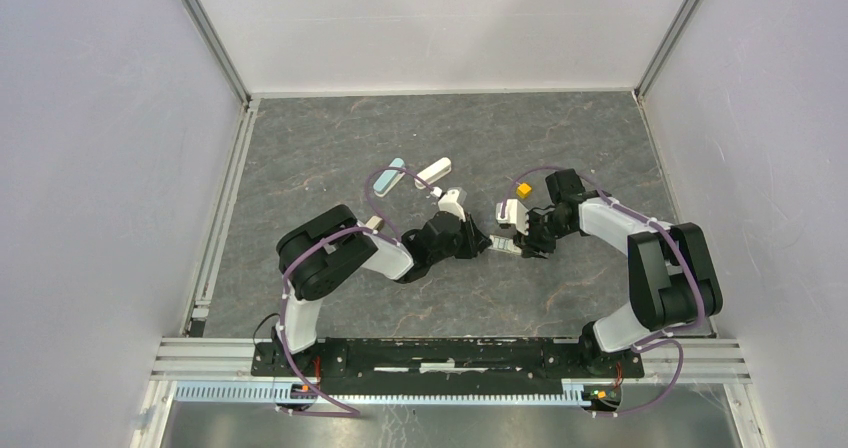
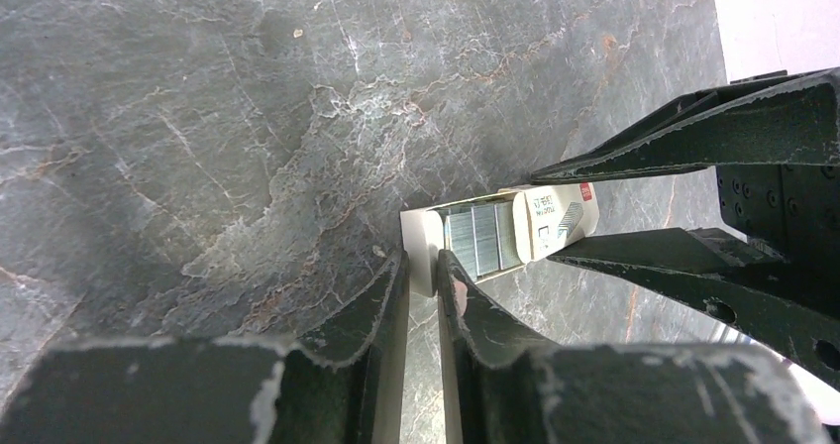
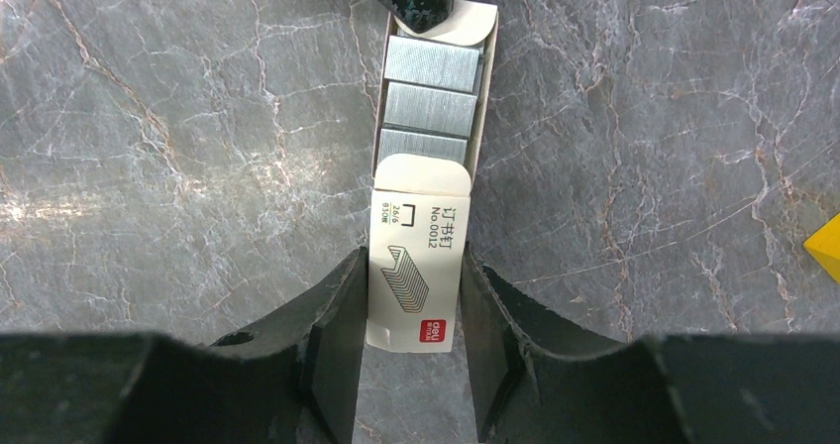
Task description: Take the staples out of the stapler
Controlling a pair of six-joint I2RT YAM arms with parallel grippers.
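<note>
A small white staple box (image 3: 408, 266) is held low over the grey table, its tray partly pulled out. Rows of silver staples (image 3: 430, 107) lie in that tray. My right gripper is shut on the printed sleeve, one finger on each long side. At the tray's far end is a white end flap (image 2: 423, 251). My left gripper is at this flap, its fingertips slightly parted, and one of them overlaps the flap in the right wrist view. Whether they grip it is unclear. No stapler can be made out for certain.
Behind the left arm lie a pale blue oblong object (image 1: 389, 178) and a white oblong object (image 1: 433, 172). A yellow piece (image 1: 524, 190) sits behind the right gripper. Near the left forearm is a small beige item (image 1: 374, 223). The table's front middle is clear.
</note>
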